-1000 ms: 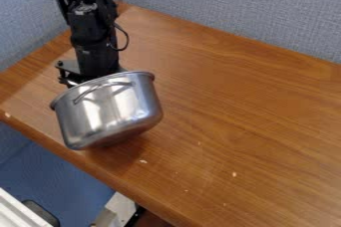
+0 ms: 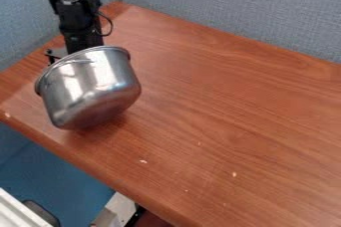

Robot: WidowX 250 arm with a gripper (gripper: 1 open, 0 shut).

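A shiny steel pot is tilted at the left of the wooden table, its rim toward the upper left and its rounded base toward the lower right. My black gripper is behind the pot's rim at the far side, shut on it; the fingertips are mostly hidden by the pot.
The wooden table is clear to the right and behind. Blue-grey padded walls border the back and left. The table's left edge runs close beside the pot, with a lower blue surface beyond it.
The gripper and pot have moved to the left and slightly up in the view, closer to the table's left edge. The pot remains tilted.
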